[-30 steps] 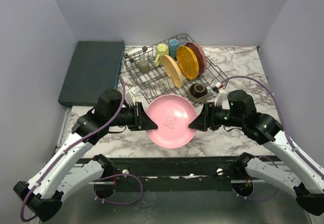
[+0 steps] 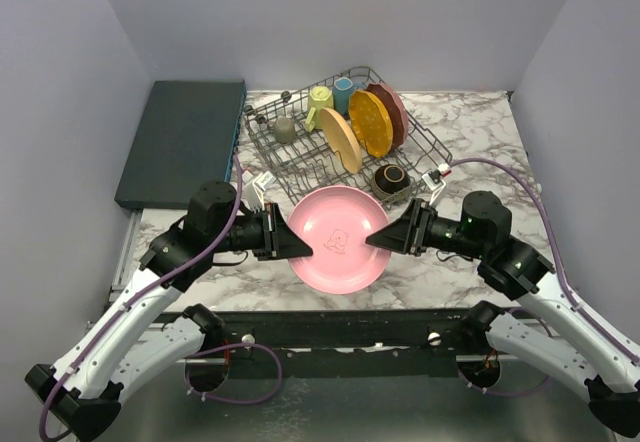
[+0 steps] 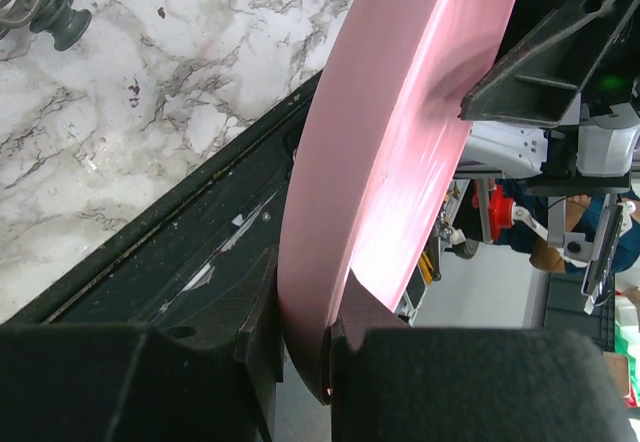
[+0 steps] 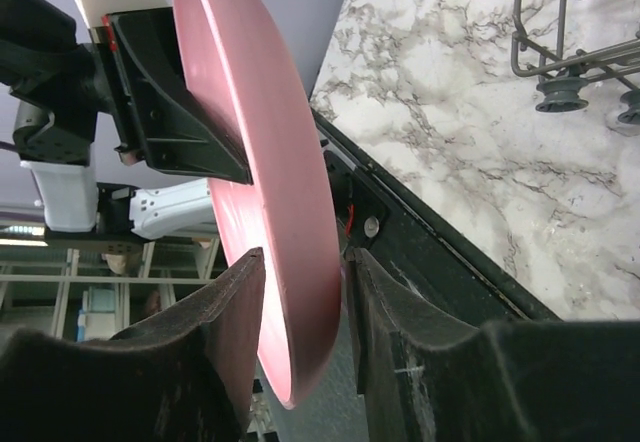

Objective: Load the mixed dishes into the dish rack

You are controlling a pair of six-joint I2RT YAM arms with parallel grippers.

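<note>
A pink plate [image 2: 337, 244] with a small animal drawing hangs in front of the dish rack [image 2: 440, 152], its face toward the top camera. My left gripper [image 2: 305, 249] is shut on its left rim; the left wrist view shows the plate [image 3: 350, 182] pinched between the fingers. At the opposite rim is my right gripper [image 2: 375, 241]. Its fingers [image 4: 240, 317] stand part open, one on either side of the plate's edge [image 4: 300, 222] in the right wrist view, with a slight gap on at least one side.
In the rack stand a cream plate [image 2: 340, 140], a yellow plate [image 2: 371, 124], a red-brown plate [image 2: 398, 122], a green cup [image 2: 319, 102], a blue cup [image 2: 342, 92], a grey cup [image 2: 285, 130] and a dark bowl [image 2: 391, 179]. A dark box [image 2: 180, 142] lies left.
My right gripper has moved left onto the plate's right rim, and its fingers now straddle the edge. The left gripper and plate have hardly moved.
</note>
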